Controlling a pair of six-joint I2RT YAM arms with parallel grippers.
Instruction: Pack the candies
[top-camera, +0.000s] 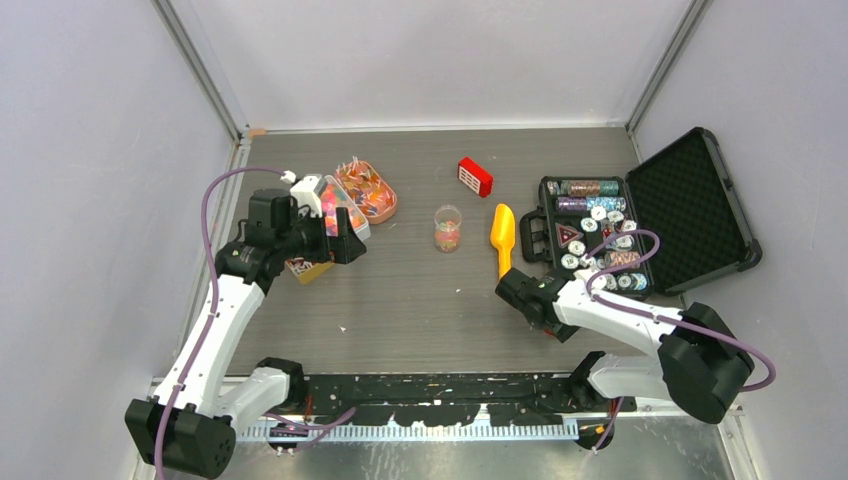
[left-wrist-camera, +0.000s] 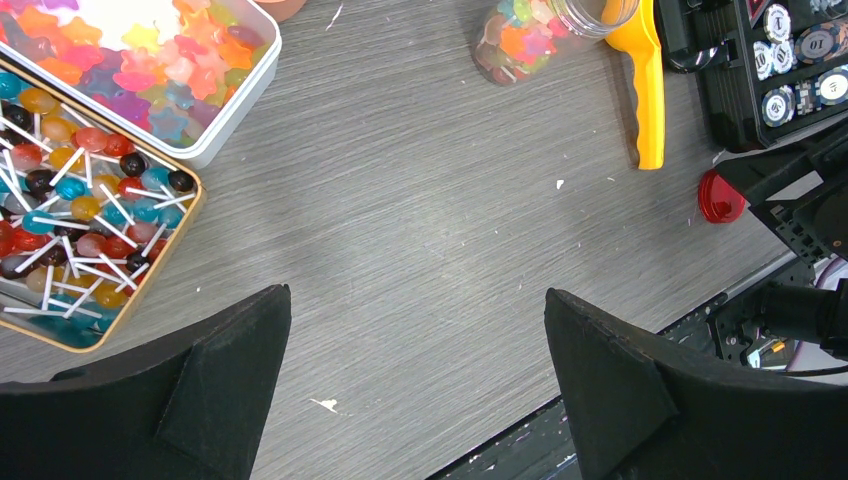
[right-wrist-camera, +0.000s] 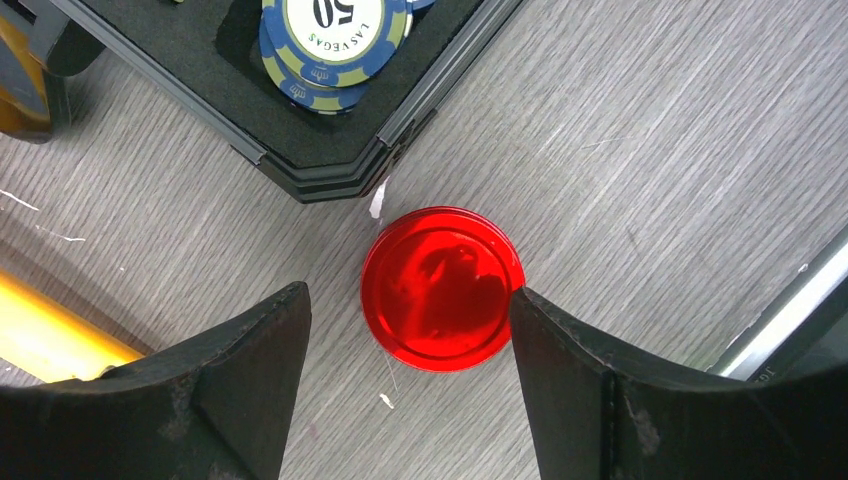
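In the right wrist view a round red lid (right-wrist-camera: 443, 289) lies on the table, nearer the right finger of my open right gripper. Nothing is gripped there. From above, the right arm hides most of the lid. A clear jar (top-camera: 447, 230) stands in the middle of the table, with colourful star candies in its bottom. My left gripper is open and empty, over bare table. Beside it are a white box of star candies (left-wrist-camera: 228, 112) and a gold-rimmed box of lollipops (left-wrist-camera: 190, 215). A pinkish tray (top-camera: 385, 211) of wrapped candies sits behind them.
A yellow scoop (top-camera: 503, 240) lies right of the jar. The black poker chip case (right-wrist-camera: 330, 172) has a corner close to the lid. A red-and-white box (top-camera: 475, 176) sits at the back. Front-centre table is clear.
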